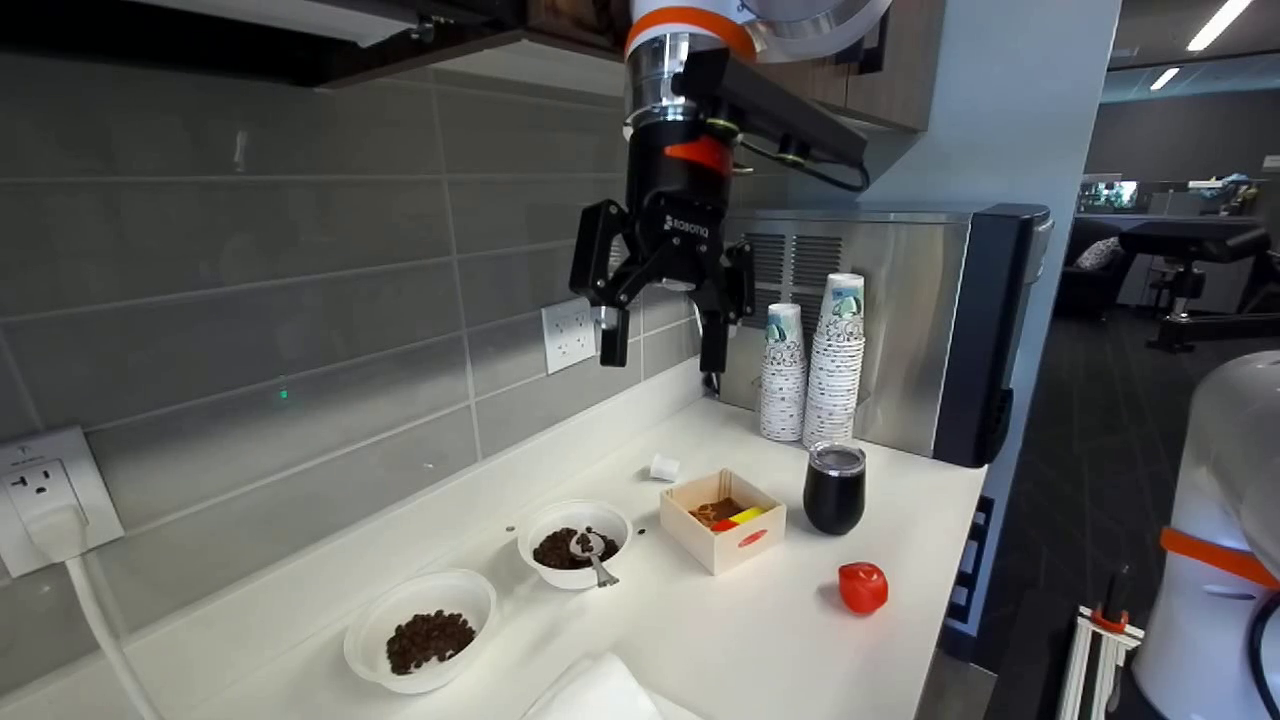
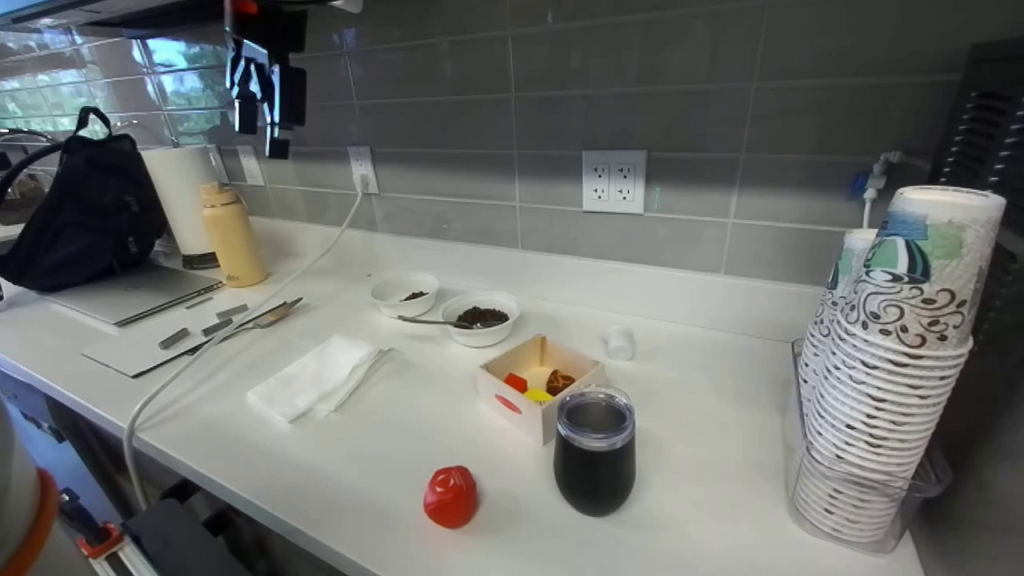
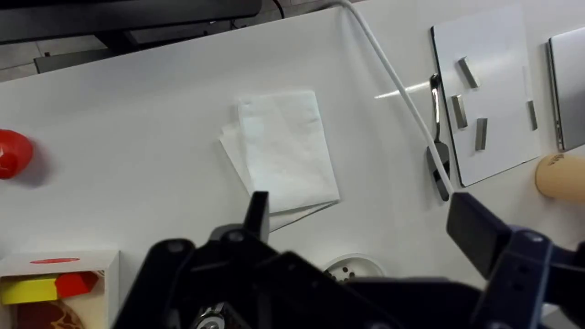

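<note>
High above the counter, my gripper [image 1: 663, 360] stands open, its fingers wide apart and nothing between them. Below it are two white bowls of dark round bits: the nearer bowl [image 1: 372, 630] in exterior view 1, and a second bowl [image 1: 546, 576] with a spoon [image 1: 594, 554] resting in it. A small wooden box [image 1: 720, 546] holds red, yellow and brown pieces. To its front right lies a red object [image 1: 863, 587], and a black tumbler [image 1: 834, 494] with a clear lid stands beside the box. In the wrist view, folded white napkins [image 3: 288, 148] lie beyond my fingers.
Stacked paper cups [image 2: 888, 384] stand at the counter's far end. A white cable [image 2: 278, 288] crosses the counter near a spatula-like utensil [image 3: 438, 159], a board with grey bars [image 3: 493, 66] and a yellow bottle [image 2: 230, 240]. A small white cup [image 2: 620, 342] lies near the wall.
</note>
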